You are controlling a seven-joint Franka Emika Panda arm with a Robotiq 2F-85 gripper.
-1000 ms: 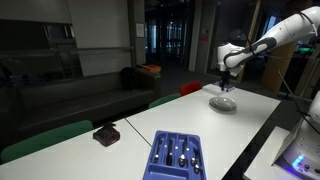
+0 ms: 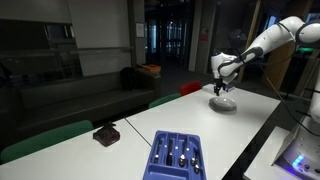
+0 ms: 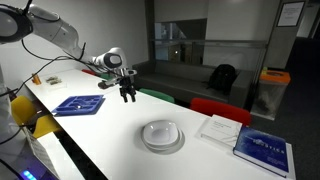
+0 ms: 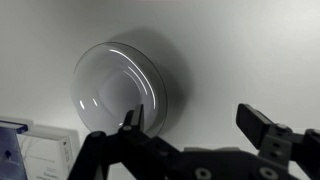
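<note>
A pale round bowl [image 3: 160, 130] rests on a wider plate [image 3: 177, 147] on the white table. In the wrist view the glossy bowl [image 4: 118, 85] lies to the left, partly behind the left finger [image 4: 130, 130]. My gripper is open and points down, with the bowl's right edge and bare table showing between its fingers. In exterior view 1 the gripper [image 2: 219, 91] hangs just above and left of the bowl [image 2: 222, 104]. Exterior view 2 has the gripper [image 3: 128, 97] up in the air, left of the bowl.
A blue cutlery tray [image 2: 174, 156] with several dark-handled utensils stands on the table, well away from the bowl. A blue book [image 3: 262, 152] and a white booklet [image 3: 220, 129] lie right of the bowl. The middle of the table is clear. Chairs and a sofa stand beyond.
My gripper has shifted slightly left and lower in exterior view 1. The bowl and the tray have not moved.
</note>
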